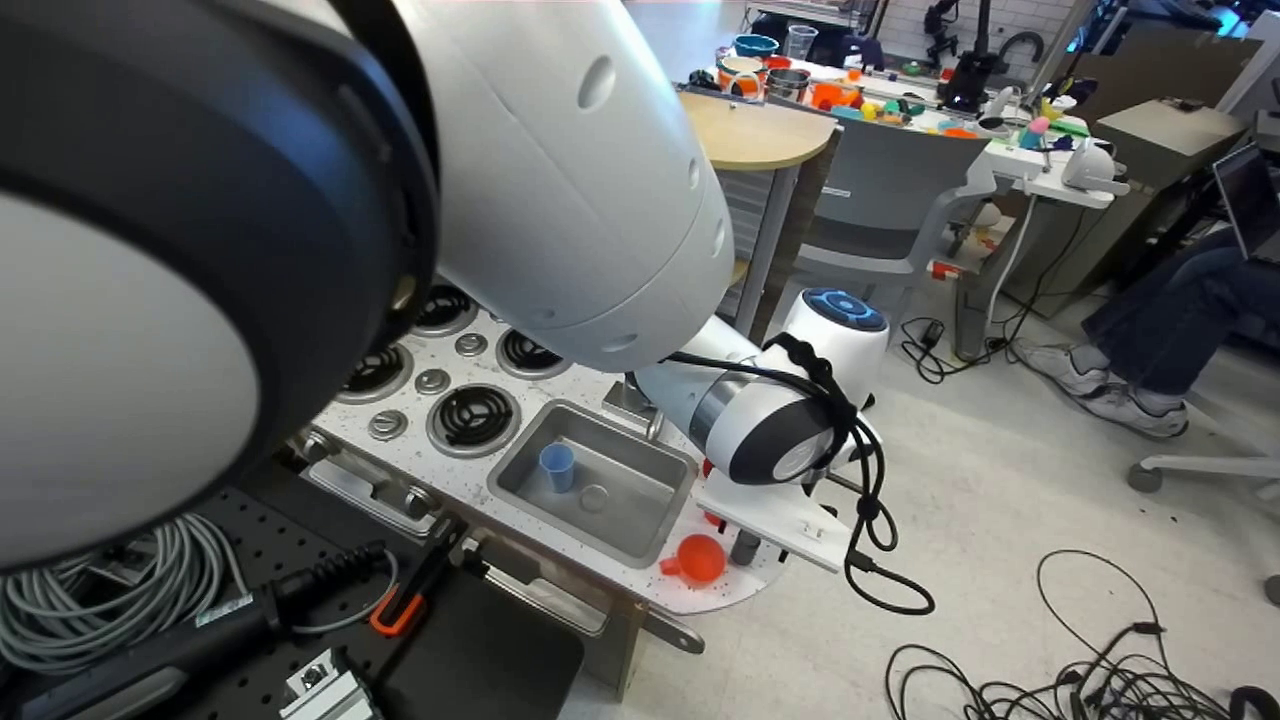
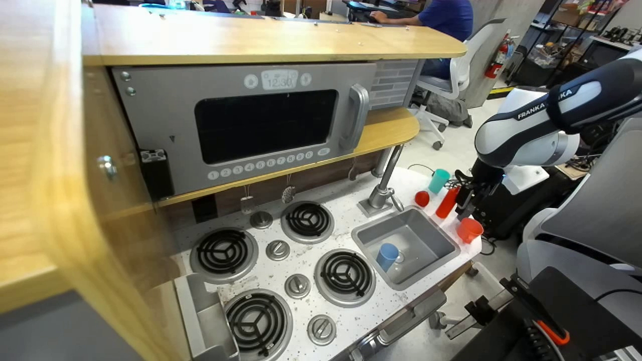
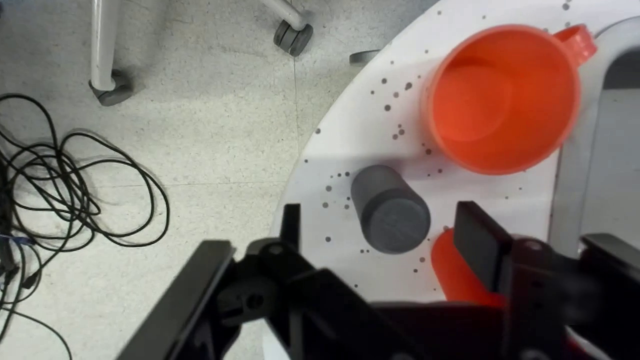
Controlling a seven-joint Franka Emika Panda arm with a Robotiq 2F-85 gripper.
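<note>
In the wrist view, a dark grey cylinder (image 3: 396,222) stands on the white speckled counter, in line with the gap of my gripper. The fingers are open, with wide space on either side of the cylinder; contact does not show. An orange cup with a handle (image 3: 504,102) sits beyond it, near the sink. Partly hidden behind the right finger (image 3: 480,240) is a red object (image 3: 459,270), which appears as an upright red bottle (image 2: 448,202) in exterior view 2. From exterior view 1 the cylinder (image 1: 745,547) shows just below the arm's white mount.
The metal sink (image 2: 415,225) holds a blue cup (image 2: 386,256). A teal cup (image 2: 440,180) and a small red cup (image 2: 422,198) stand behind the bottle. The counter's rounded edge (image 3: 294,174) lies close to the left finger, with open floor past it.
</note>
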